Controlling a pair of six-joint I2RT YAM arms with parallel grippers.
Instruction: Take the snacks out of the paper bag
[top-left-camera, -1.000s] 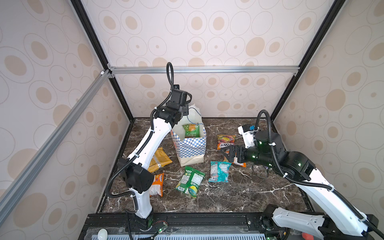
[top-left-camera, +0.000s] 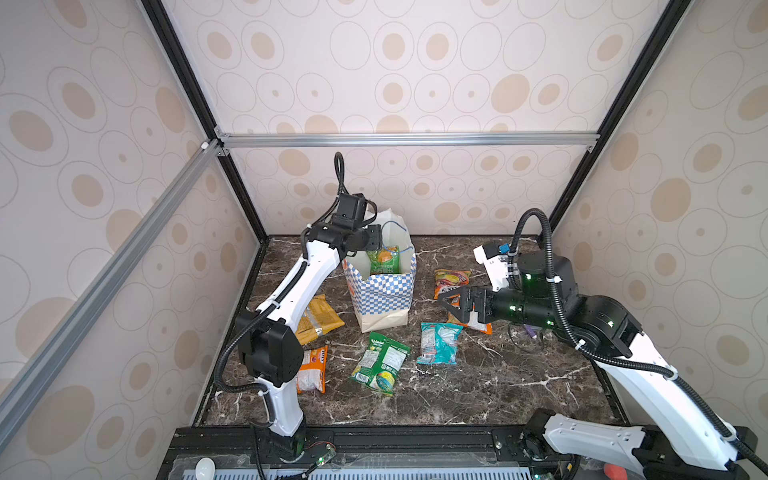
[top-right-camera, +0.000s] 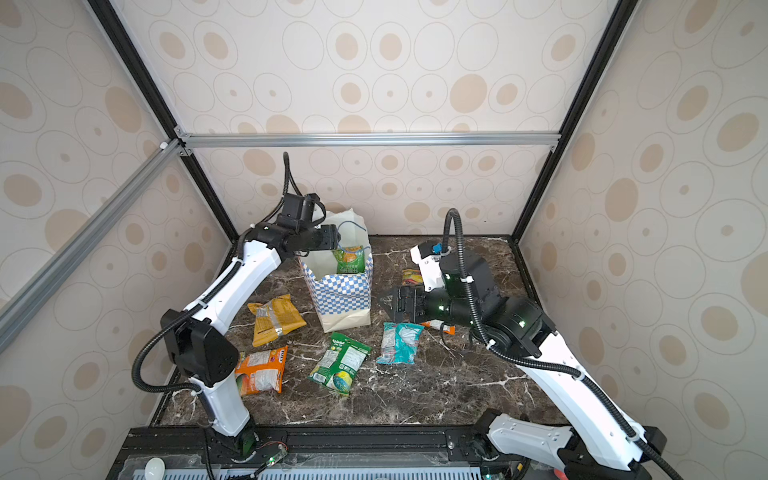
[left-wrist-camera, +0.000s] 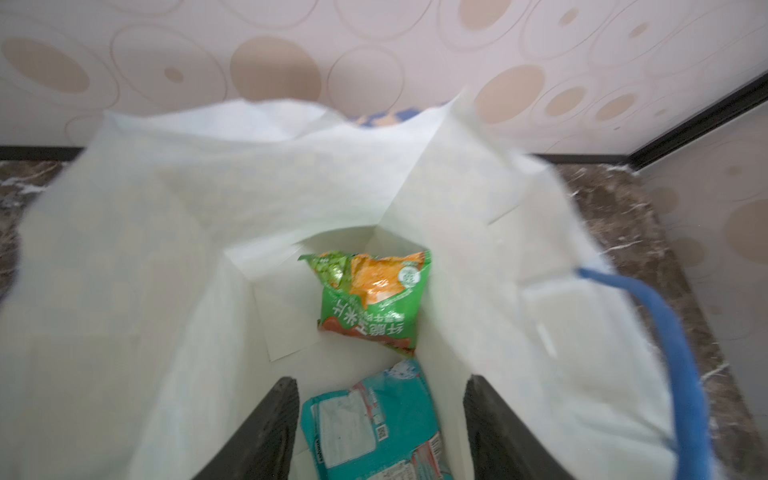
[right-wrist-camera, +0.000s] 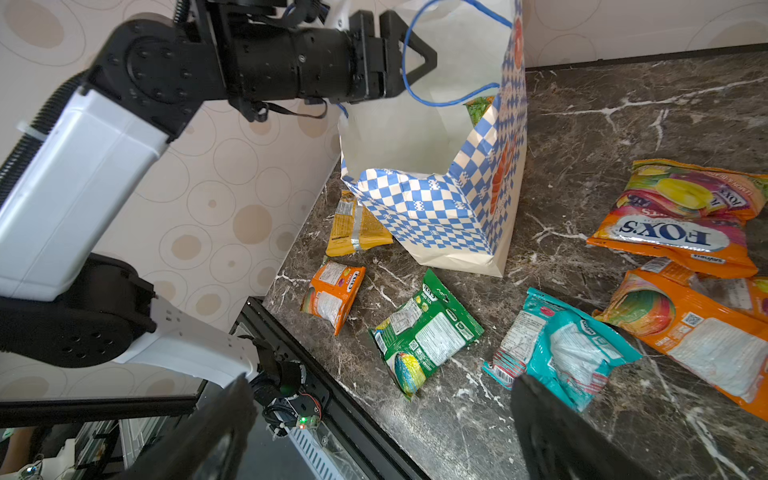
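The paper bag (top-left-camera: 384, 297), white inside with blue checks outside, stands upright at the back, mouth open. Inside, a green and orange snack pack (left-wrist-camera: 372, 300) leans against its wall, and a teal pack (left-wrist-camera: 360, 420) lies lower down. My left gripper (top-left-camera: 376, 238) is at the bag's mouth. In its wrist view the fingers (left-wrist-camera: 268, 428) stand apart, with the teal pack appearing between them; whether they touch it cannot be told. Over the table right of the bag, my right gripper (top-right-camera: 404, 304) is open and empty.
Outside the bag lie a yellow pack (top-right-camera: 276, 320), an orange pack (top-right-camera: 262, 369), a green pack (right-wrist-camera: 428, 332), a teal pack (right-wrist-camera: 560, 348) and orange packs (right-wrist-camera: 680, 216) at the right. A blue handle (left-wrist-camera: 656, 320) curves by the bag's right side.
My left gripper has come down to the bag's mouth since a second ago. The right arm has shifted only slightly.
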